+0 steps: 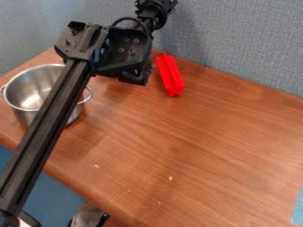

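Note:
A red elongated object (171,74) lies on the wooden table (213,151) near the back wall. A steel pot (31,85) with side handles stands at the table's left edge, partly behind the black diagonal bar of the arm. The black arm (119,53) reaches over the back of the table, left of the red object. At the bottom edge a small metal part of the robot shows. I cannot make out gripper fingertips or whether they are open or shut.
The table's middle and right are clear. A grey padded wall borders the back and left. The table's front-left edge drops to a blue floor.

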